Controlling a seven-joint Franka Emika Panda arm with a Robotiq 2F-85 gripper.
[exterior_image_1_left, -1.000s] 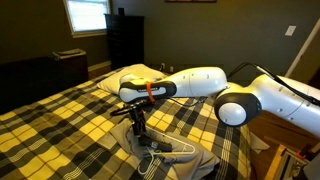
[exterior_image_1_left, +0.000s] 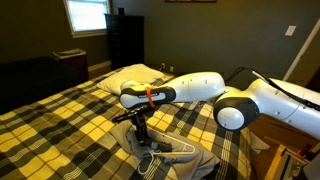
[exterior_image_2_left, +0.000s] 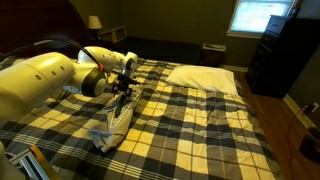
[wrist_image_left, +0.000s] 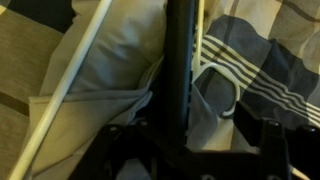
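Note:
A grey garment (exterior_image_1_left: 195, 160) lies bunched on the bed with a white hanger (exterior_image_1_left: 175, 153) on it. My gripper (exterior_image_1_left: 136, 118) points down at the garment's far-left end, close to the hanger's hook. In exterior view 2 the grey garment (exterior_image_2_left: 113, 130) extends toward the camera from beneath the gripper (exterior_image_2_left: 125, 88). The wrist view shows the white hanger (wrist_image_left: 62, 88) crossing grey cloth, and its curved hook (wrist_image_left: 232, 80) at right. The dark fingers (wrist_image_left: 272, 148) stand apart at the bottom; a dark vertical band hides part of the cloth between them. Contact with the cloth is unclear.
A checkered blanket (exterior_image_1_left: 60, 125) covers the bed, with wide clear space left of the garment. A white pillow (exterior_image_2_left: 203, 78) lies farther back. A dark dresser (exterior_image_1_left: 126, 40) stands beyond the bed.
Little differs in exterior view 1. The arm, garment and hanger keep nearly the same places, with at most a slight shift near the gripper.

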